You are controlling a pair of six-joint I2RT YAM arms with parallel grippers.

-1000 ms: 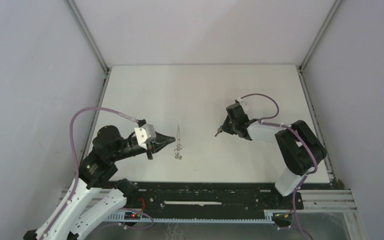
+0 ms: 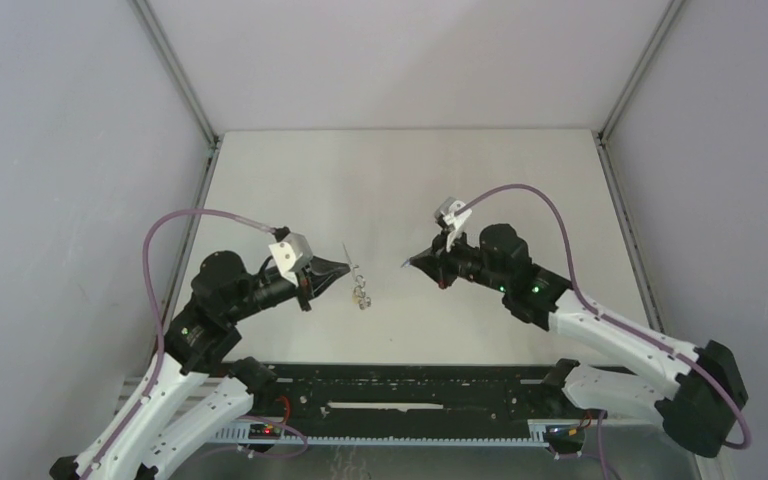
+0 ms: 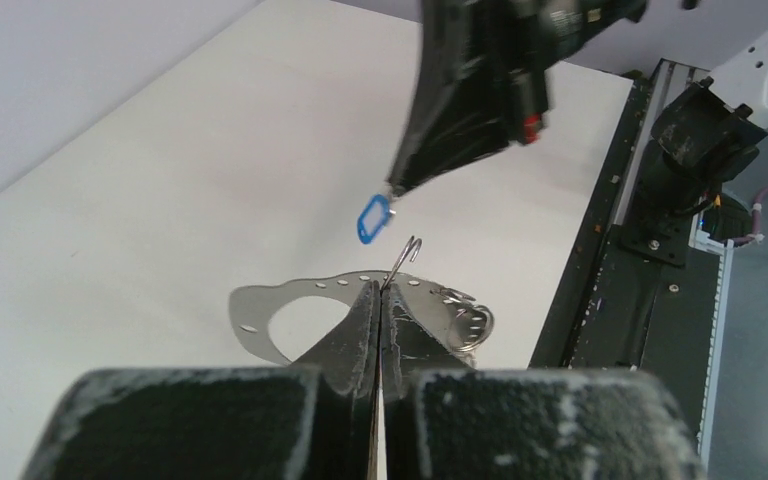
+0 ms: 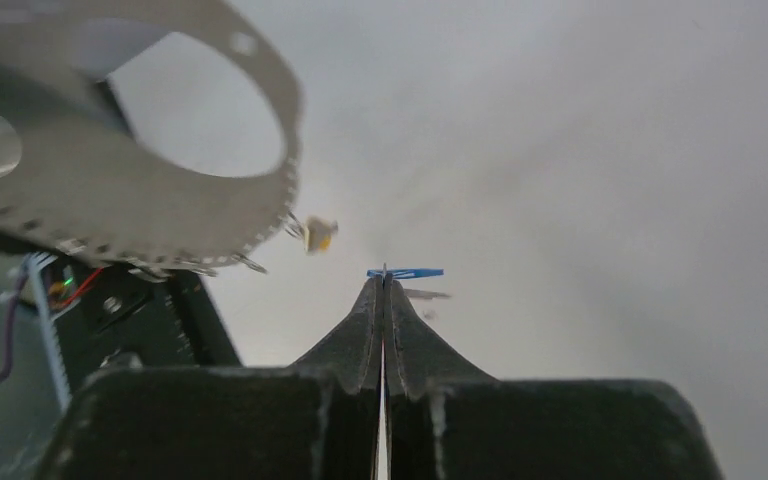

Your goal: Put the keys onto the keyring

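My left gripper (image 2: 348, 267) is shut on the keyring (image 2: 360, 284), a flat metal plate with a large opening and small hooks along its edge. In the left wrist view, a thin metal hook rises at the fingertips of the gripper, and the plate (image 3: 260, 312) hangs beyond them. My right gripper (image 2: 411, 262) is shut on a key with a blue tag (image 3: 372, 218), a little apart from the keyring. Seen from the right wrist, the blue tag (image 4: 410, 272) lies edge-on past the fingertips of the gripper. Its exact grip is too small to tell.
A small yellowish piece (image 4: 317, 236) hangs off one end of the keyring. The white table (image 2: 300, 180) is bare behind both arms. A dark rail (image 2: 410, 390) runs along its front edge.
My right arm has come left and swung toward the viewer, bringing the blue tag closer to the keyring. The hanging keyring has swung; the left gripper has barely moved.
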